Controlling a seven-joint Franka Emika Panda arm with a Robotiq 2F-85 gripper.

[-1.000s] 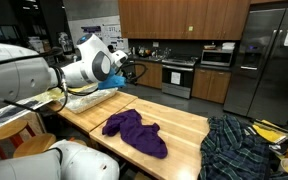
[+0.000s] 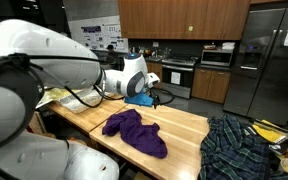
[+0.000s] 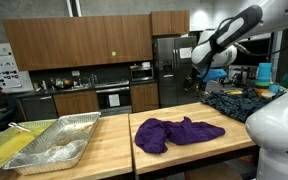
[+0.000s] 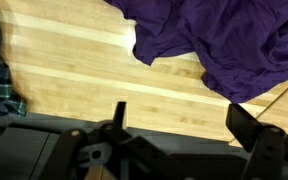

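Note:
A purple cloth (image 2: 135,133) lies crumpled on the wooden table (image 2: 179,130). My gripper (image 2: 160,97) hangs in the air above the table, clear of the cloth. Seen from the wrist, the cloth (image 4: 224,38) spreads across the top and right, past the fingertips. The gripper's fingers (image 4: 241,122) are wide apart, and only bare wood and the table's edge show between them. From the other side, the same cloth (image 3: 174,132) shows below and to the left of the raised gripper (image 3: 191,76).
A dark plaid cloth (image 2: 234,148) is heaped at the table's right side in exterior view 1. Foil-like trays (image 3: 59,140) stand on the left in exterior view 2. Bare wood lies between the two cloths.
The arm has swung rightward in exterior view 1, and the gripper has come lower and farther over the table. Both cloths lie as before.

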